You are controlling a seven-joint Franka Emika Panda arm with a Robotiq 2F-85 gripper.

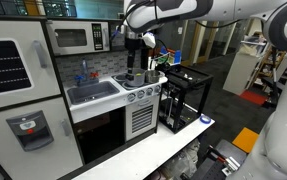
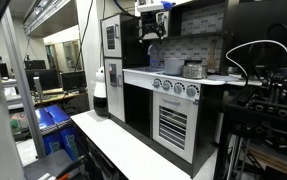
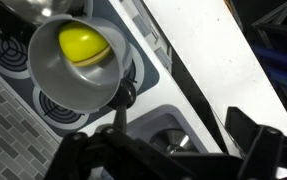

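In the wrist view, a grey pot (image 3: 75,75) with a black handle (image 3: 124,95) stands on the toy stove, and a yellow round object (image 3: 82,42) lies inside it. My gripper is open, its dark fingers spread wide with nothing between them. The pot's handle lies just beyond the left finger (image 3: 113,145), apart from it as far as I can tell. From exterior view 1, the gripper (image 1: 134,62) hangs above the stove area near the pots.
A second, shiny metal pot (image 2: 195,69) shares the cooktop. The sink (image 1: 93,92) is set beside the stove, with a faucet behind it. A microwave (image 1: 79,37) is mounted above. The white front ledge (image 2: 133,150) has a roll of blue tape on it.
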